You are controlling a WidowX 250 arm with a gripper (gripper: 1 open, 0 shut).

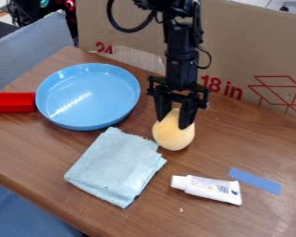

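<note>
The black gripper [178, 104] reaches down in the middle of the camera view, shut on a pale yellow, rounded object [174, 134] that rests on or just at the wooden table [114, 208]; whether it touches the wood cannot be told for sure. The object's top is partly hidden by the fingers.
A blue plate [88, 93] and red object [11, 102] lie at the left. A folded light-blue cloth [115, 167] and white tube [206, 188] are in front, with blue tape [254, 180] at right. A cardboard panel [255, 51] stands behind.
</note>
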